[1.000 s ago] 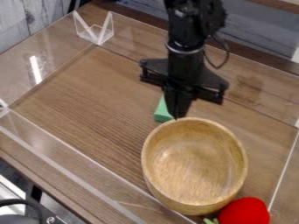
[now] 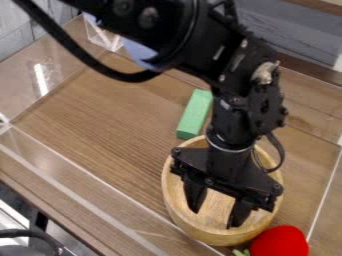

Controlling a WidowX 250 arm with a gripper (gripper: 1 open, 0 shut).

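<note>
My black gripper (image 2: 221,200) is open and sits low inside the tan round bowl (image 2: 182,215), its fingers pointing down toward the bowl's bottom with nothing visible between them. The gripper body covers much of the bowl's back half. A green block (image 2: 195,112) lies on the table behind the bowl, partly beside the arm. A red tomato-like object (image 2: 278,243) sits at the bowl's front right.
The wooden table (image 2: 94,120) is clear to the left. A clear plastic stand stands at the back left, partly hidden by the arm. The table's front left edge has cables beside it.
The arm has moved forward and down from behind the bowl, near the green block, into the bowl. The bowl, block and red object look unmoved.
</note>
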